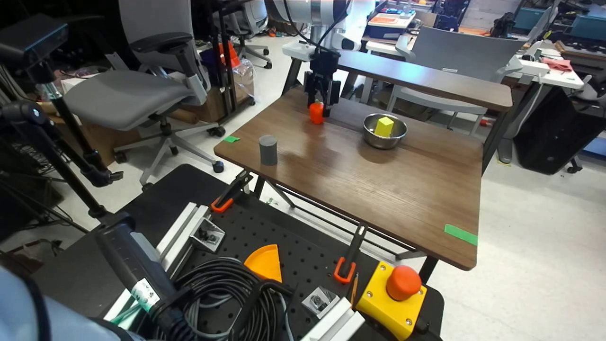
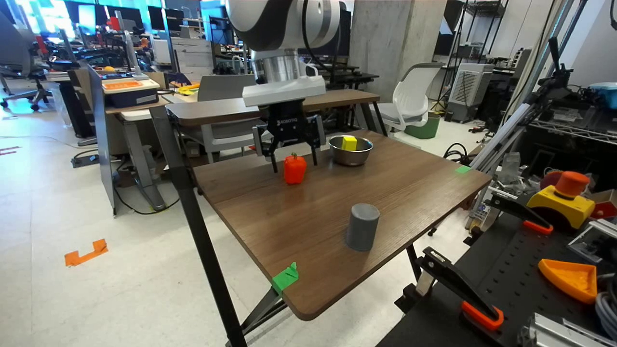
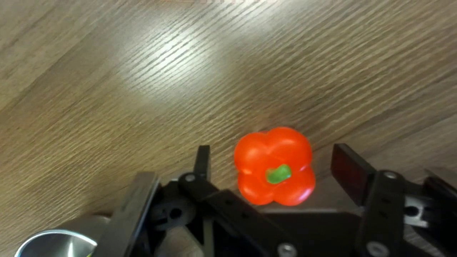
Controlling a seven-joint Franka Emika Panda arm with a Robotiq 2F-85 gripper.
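Note:
A red toy bell pepper (image 3: 274,150) with a green stem stands upright on the brown table (image 2: 260,231). My gripper points down over it, its fingers apart on either side. A gap shows between the pepper and each finger in the wrist view, so nothing is held. In exterior view 2 the fingertips (image 2: 274,165) reach down to about the upper part of the pepper (image 2: 295,169). A steel bowl (image 1: 369,133) holding a yellow block (image 1: 384,127) sits to the side of the gripper.
A grey cylinder (image 2: 362,227) stands near the table's corner. Green tape (image 1: 461,234) marks the table edges. At the back runs a raised shelf (image 1: 420,76). The table's middle and far right, as seen in exterior view 1, are clear.

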